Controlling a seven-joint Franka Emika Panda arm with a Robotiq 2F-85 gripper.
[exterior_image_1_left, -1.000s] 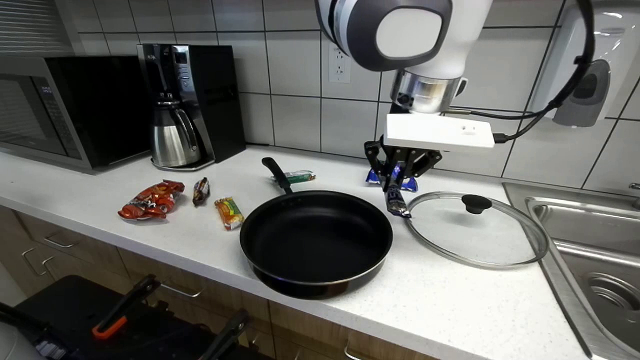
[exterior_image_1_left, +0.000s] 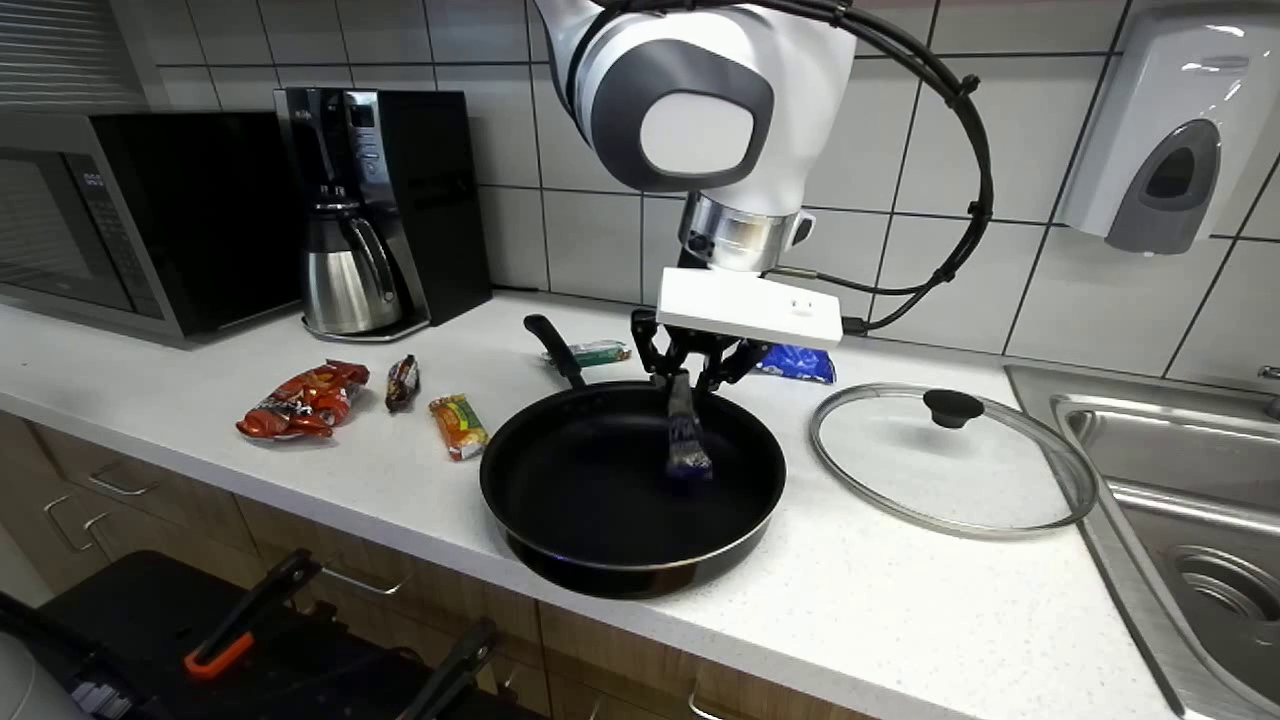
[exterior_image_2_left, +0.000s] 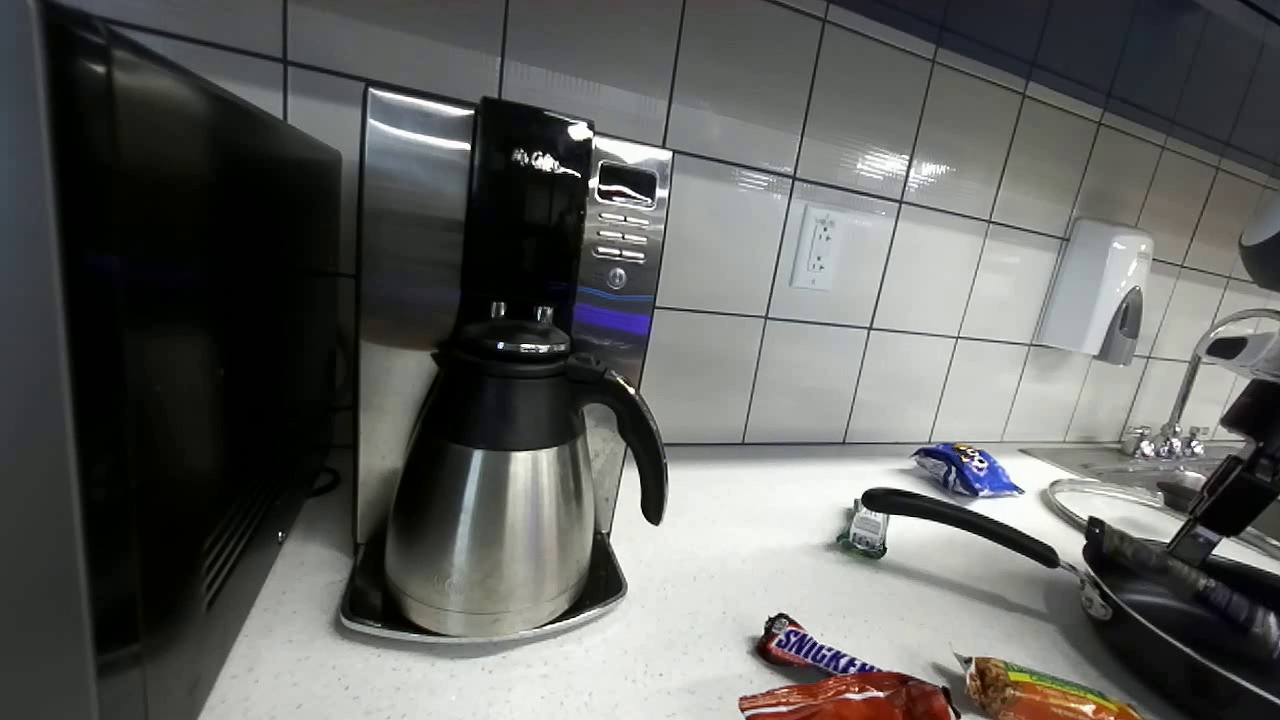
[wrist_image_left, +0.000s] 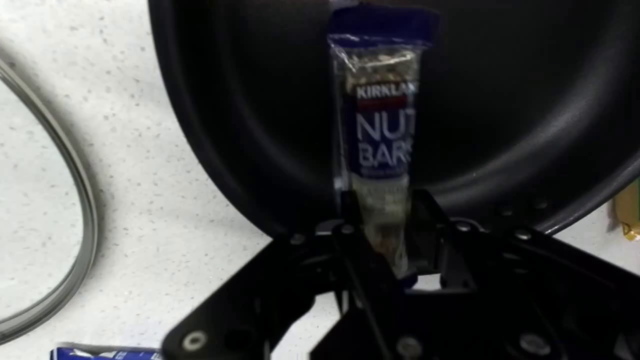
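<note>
A Kirkland nut bar (wrist_image_left: 384, 135) in a clear and blue wrapper runs lengthwise between the fingers of my gripper in the wrist view. Whether both pads still press on it is hard to make out. In exterior view 1 the bar (exterior_image_1_left: 685, 434) slants down from the gripper (exterior_image_1_left: 681, 379) over the inside of the black frying pan (exterior_image_1_left: 564, 486), towards its right rear part. Exterior view 2 catches only part of the pan (exterior_image_2_left: 1182, 636) and of the bar at the right edge. I cannot tell whether the bar's lower end touches the pan floor.
A glass lid (exterior_image_1_left: 960, 480) lies right of the pan, beside the sink (exterior_image_1_left: 1182, 480). Behind is a blue packet (exterior_image_1_left: 795, 364); a green-wrapped bar (exterior_image_1_left: 600, 353) lies near the pan handle. An orange-yellow bar (exterior_image_1_left: 458, 426), a Snickers (exterior_image_1_left: 403, 382) and a red bag (exterior_image_1_left: 306, 402) lie left.
My gripper has moved left with the nut bar, from beside the lid to above the pan. The bar now hangs inside the rim; pan, lid and other snacks stay put.
</note>
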